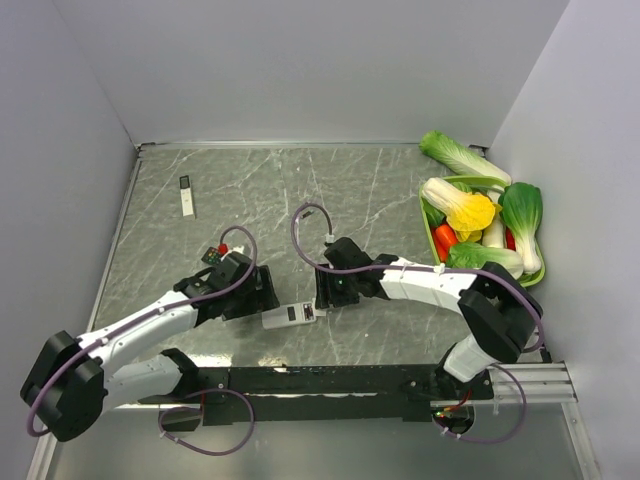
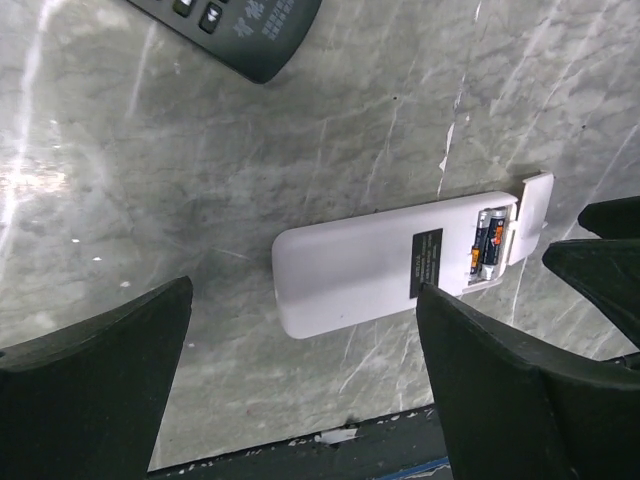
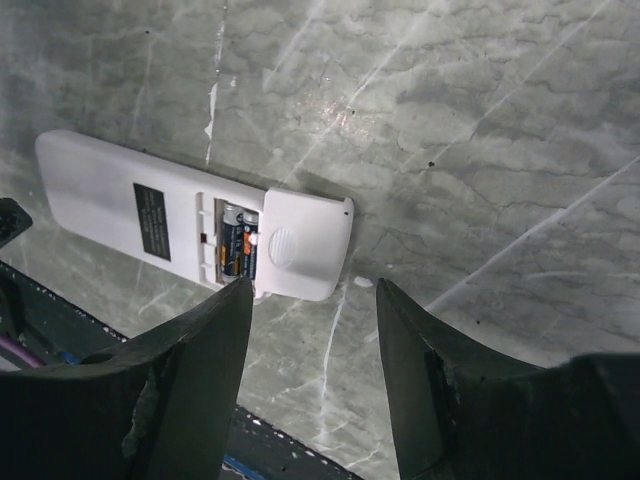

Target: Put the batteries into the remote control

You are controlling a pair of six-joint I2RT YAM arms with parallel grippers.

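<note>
The white remote [image 2: 350,262] lies back side up on the table, its compartment exposed with batteries [image 3: 238,240] side by side inside. At the compartment's outer end the battery cover [image 3: 305,245] rests against the remote, sticking out past its end rather than closed over the batteries. My left gripper is open, its fingers apart with the remote's blank end between and beyond them in the left wrist view. My right gripper stands open close to the cover, with nothing held; the cover lies just beyond its fingertips.
A black remote [image 2: 250,30] lies behind the white one, mostly under the left arm from above. Another white remote [image 1: 187,197] sits at the far left. A basket of vegetables [image 1: 540,270] stands at the right. The table's dark front edge [image 1: 300,380] runs close by.
</note>
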